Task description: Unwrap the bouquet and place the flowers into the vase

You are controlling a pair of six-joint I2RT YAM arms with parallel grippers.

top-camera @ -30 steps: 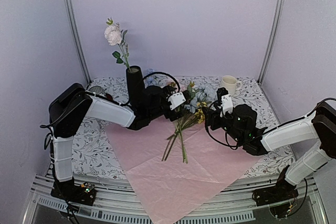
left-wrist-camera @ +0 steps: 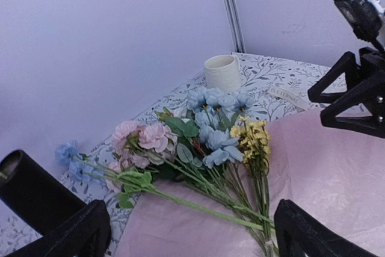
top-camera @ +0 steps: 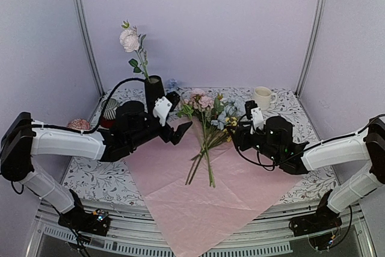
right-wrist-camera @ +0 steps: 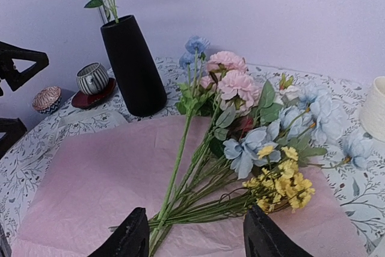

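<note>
A black vase (top-camera: 153, 91) (right-wrist-camera: 132, 67) holds a white rose (top-camera: 130, 40) at the back left. Pink flowers (left-wrist-camera: 154, 138) (right-wrist-camera: 237, 88), blue flowers (left-wrist-camera: 219, 145) (right-wrist-camera: 249, 154) and yellow flowers (left-wrist-camera: 254, 138) (right-wrist-camera: 286, 182) lie on pink paper (top-camera: 168, 197), their green stems crossing toward the front. My left gripper (top-camera: 180, 126) is open and empty, above the left side of the bouquet near the vase. My right gripper (top-camera: 237, 133) stands at the bouquet's right, fingers apart with nothing between them, above the yellow flowers in the right wrist view.
A white mug (top-camera: 263, 97) stands at the back right. A striped cup (right-wrist-camera: 92, 77) on a dark red saucer and a patterned bowl (right-wrist-camera: 47, 98) are at the back left. The front of the pink paper is clear.
My left arm has drawn back leftward from over the bouquet, uncovering the pink flowers. My right gripper has shifted only slightly. The flowers lie as before.
</note>
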